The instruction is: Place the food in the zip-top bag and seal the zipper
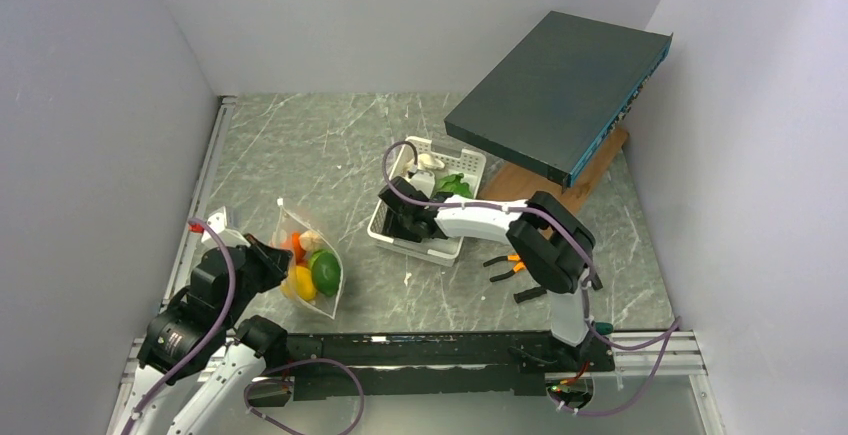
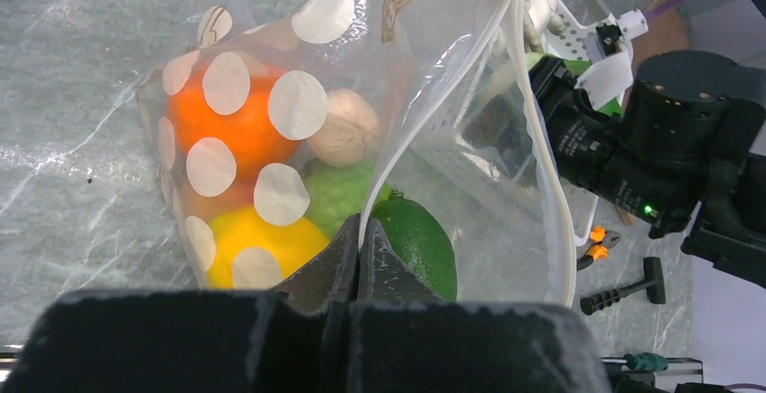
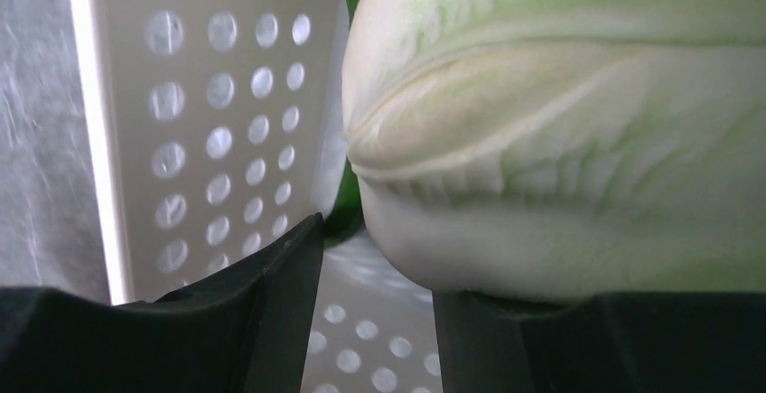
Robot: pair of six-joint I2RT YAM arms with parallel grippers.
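The zip bag (image 1: 311, 265) stands open at the left, holding orange, yellow and green items and a tan one (image 2: 343, 126). My left gripper is shut on the bag's rim, pinching its edge. My right gripper is down in the white basket (image 1: 440, 253), open around the lower end of a slim green item beside a pale cabbage-like vegetable (image 3: 560, 140); its fingertips are partly hidden. A slim green item (image 3: 341, 208) lies beside that vegetable, and more leafy green (image 1: 455, 183) is in the basket.
A large dark flat box (image 1: 557, 90) rests over a wooden board (image 1: 600, 160) at the back right. Pliers (image 1: 513, 268) and a black-handled tool (image 2: 650, 289) lie to the right. The counter's back left is clear.
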